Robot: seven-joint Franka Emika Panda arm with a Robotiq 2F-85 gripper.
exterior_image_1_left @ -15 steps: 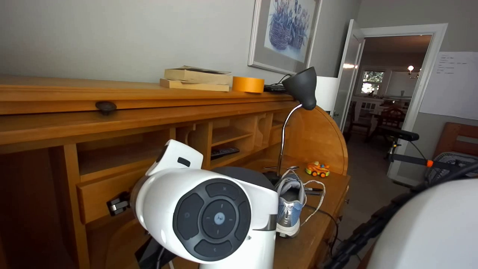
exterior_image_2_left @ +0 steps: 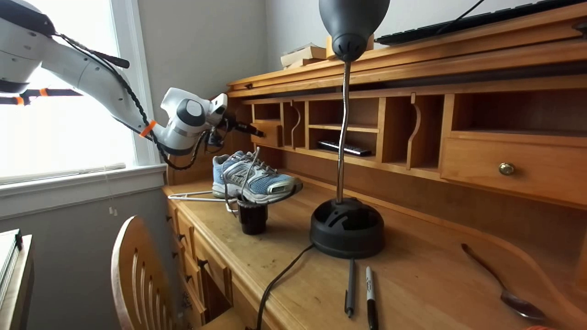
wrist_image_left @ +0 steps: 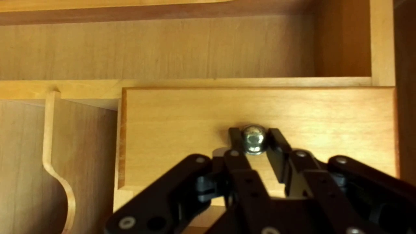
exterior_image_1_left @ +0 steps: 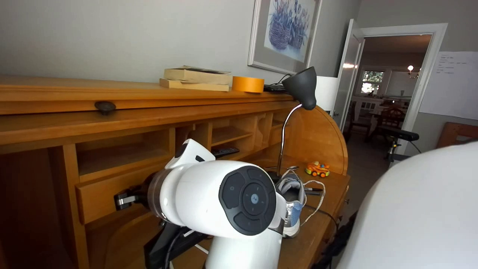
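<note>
A small wooden drawer (wrist_image_left: 175,128) sits beneath an empty cubby of the desk's hutch. In the wrist view its front edges stand slightly clear of the surrounding frame. My gripper is shut on the drawer's round metal knob (wrist_image_left: 254,134), one black finger (wrist_image_left: 235,136) on either side of it. From the far side, exterior view 2 shows the gripper (exterior_image_2_left: 261,134) at the front of that drawer (exterior_image_2_left: 269,134); the knob is hidden there. Exterior view 1 has the drawer front (exterior_image_1_left: 96,195) at left, partly covered by my arm.
A blue running shoe (exterior_image_2_left: 253,177) rests on a black cup (exterior_image_2_left: 253,217) near my arm, beside a white hanger (exterior_image_2_left: 190,196). The black lamp (exterior_image_2_left: 347,228) stands mid-desk. A remote (exterior_image_2_left: 345,148) lies in a cubby. Pens and a spoon (exterior_image_2_left: 503,288) are farther along.
My arm's wrist has moved back away from the hutch and tilted, and the gripper has shifted slightly right in exterior view 1. The drawer looks about the same.
</note>
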